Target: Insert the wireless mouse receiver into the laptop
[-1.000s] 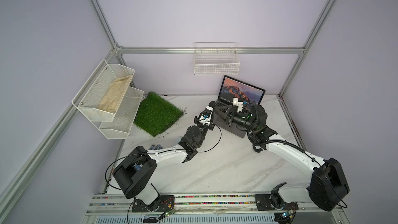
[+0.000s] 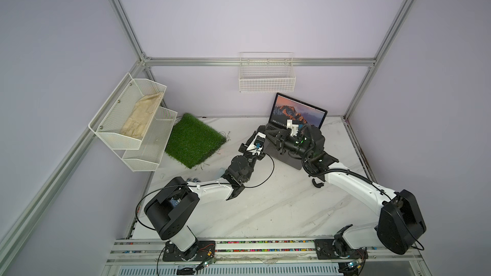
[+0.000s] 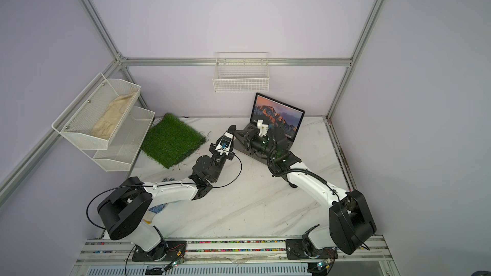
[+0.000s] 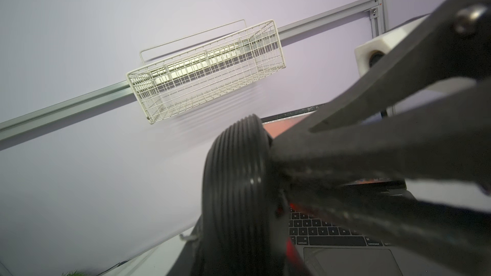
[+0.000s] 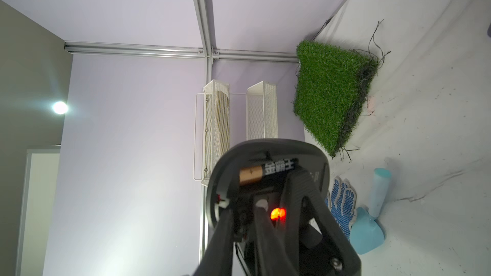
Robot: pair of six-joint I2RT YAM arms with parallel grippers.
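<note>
The black mouse, its underside point(image 5: 232, 168) turned to the right wrist view, is held up by my left gripper point(image 2: 258, 136), which is shut on it. A gold-and-black battery point(image 5: 268, 171) lies in its open compartment and the sensor light glows red. My right gripper reaches in from the other side, its blurred fingertips close together at the mouse's underside. What lies between those tips is hidden, and I cannot make out the receiver. Behind both grippers, the laptop point(image 2: 287, 156) stands open with its screen lit; part of its keyboard point(image 4: 327, 230) shows in the left wrist view.
A turf mat point(image 2: 195, 140) lies at the back left. A blue scoop point(image 5: 368, 235) and a patterned glove point(image 5: 342, 207) lie on the left side of the table. Wire baskets hang on the walls. The front middle of the table is clear.
The right arm's elbow has shifted slightly left and back over the last second. The left arm's elbow has swung a little to the right and its gripper has turned slightly. The grippers stay together.
</note>
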